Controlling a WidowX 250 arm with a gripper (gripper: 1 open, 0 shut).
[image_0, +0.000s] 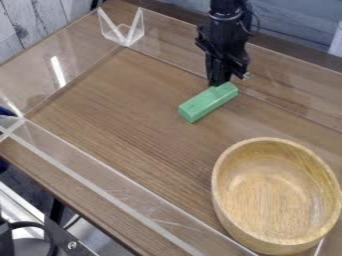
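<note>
A black robot gripper (215, 76) reaches down from the top of the camera view, its tip just above and behind the far end of a green bar (206, 104) lying on the wooden table (114, 125). The gripper looks shut, with nothing visible between its fingers. Whether the tip touches the bar is not clear.
A large round wooden bowl (274, 190) sits at the front right. A clear plastic piece (122, 28) stands at the back left. Transparent walls edge the table. The middle and left of the table are otherwise bare.
</note>
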